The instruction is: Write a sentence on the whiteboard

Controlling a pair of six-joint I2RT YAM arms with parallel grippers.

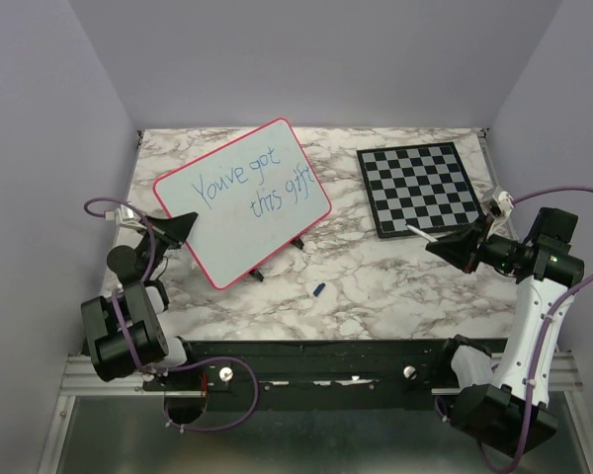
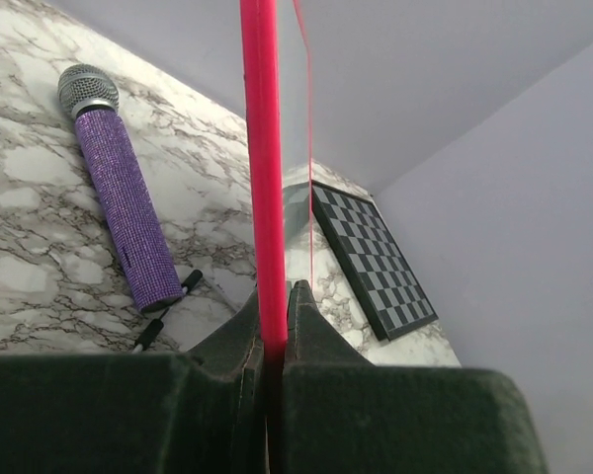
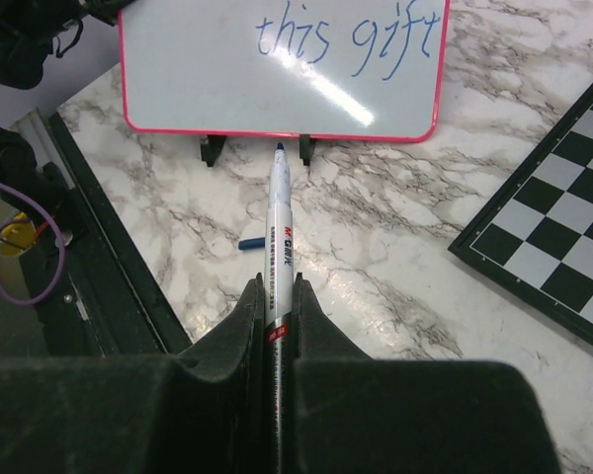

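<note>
The red-rimmed whiteboard [image 1: 239, 227] stands tilted on black supports at the left-middle, reading "You've got this gift" in blue. My left gripper [image 1: 188, 221] is shut on its left edge; the red rim [image 2: 262, 148] runs up between the fingers. At the right, my right gripper is shut on a white marker [image 3: 279, 237], blue tip pointing toward the board, apart from it. A small blue cap [image 1: 318, 289] lies on the marble table in front of the board.
A checkered board [image 1: 420, 188] lies at the back right. A purple microphone [image 2: 124, 197] lies behind the whiteboard in the left wrist view, with a dark thin object beside it. The table's front middle is mostly clear.
</note>
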